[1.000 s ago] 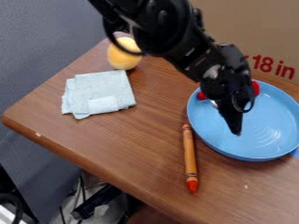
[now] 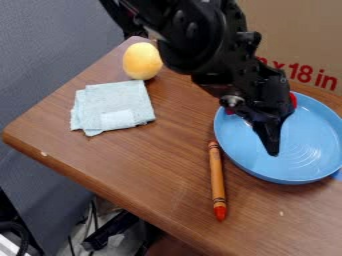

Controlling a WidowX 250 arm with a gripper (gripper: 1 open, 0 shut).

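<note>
My black gripper [image 2: 259, 124] is over the left part of a blue plate [image 2: 301, 150] at the right, its fingertips pointing down toward the plate. Small bits of red show behind it at the plate's back, mostly hidden. Whether the fingers are open or shut is unclear. An orange crayon [image 2: 217, 182] lies on the table left of the plate. A folded pale blue cloth [image 2: 112, 106] lies at the left, with a yellow egg-shaped object [image 2: 142, 60] behind it.
The wooden table [image 2: 127, 175] is clear at its front middle. Its left edge drops to a grey area with cables below. A cardboard box [image 2: 287, 30] with red lettering stands at the back right.
Compared with a second ago, the arm's upper part has shifted and the gripper has turned slightly, still over the plate. The other objects have not moved.
</note>
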